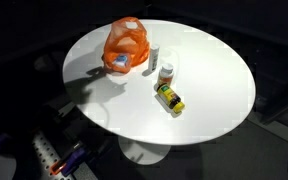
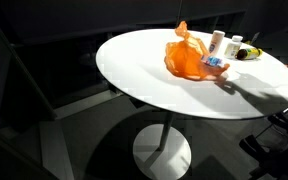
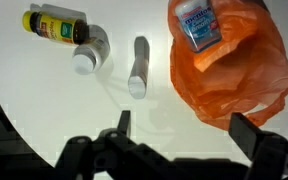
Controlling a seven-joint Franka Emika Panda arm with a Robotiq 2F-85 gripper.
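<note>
An orange plastic bag [image 1: 125, 40] lies crumpled on the white table's far left, and in the wrist view the bag [image 3: 254, 65] fills the upper right. A small container with a blue and white label [image 3: 198, 22] rests on or in the bag; I cannot tell which. Standing near the bag is a slim white bottle [image 3: 139, 68]. Beside it are a white-capped bottle [image 1: 166, 73] and a yellow bottle with a dark band [image 1: 169, 97] lying on its side. Above the table, my gripper stands open, fingers wide apart, nothing between them.
The round white table [image 1: 219, 85] has free room to the right and at the front in exterior view 1. Its edge drops to a dark floor. The dark arm [image 2: 269, 145] reaches in from the lower right of exterior view 2.
</note>
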